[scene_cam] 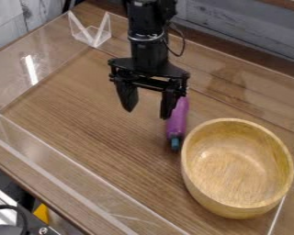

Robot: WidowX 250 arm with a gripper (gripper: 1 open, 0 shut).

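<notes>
My black gripper (149, 99) hangs from the top centre of the camera view over the wooden table, open, its two fingers pointing down to either side with nothing seen between them. Just right of and below the right finger lies a purple elongated object (178, 117) with a dark lower end, beside a large pale yellow bowl (235, 170) at the lower right. Whether the finger touches the purple object is unclear.
A clear plastic stand (92, 29) is at the upper left. The table (70, 138) is bare across the left and centre. A cable lies at the lower left corner.
</notes>
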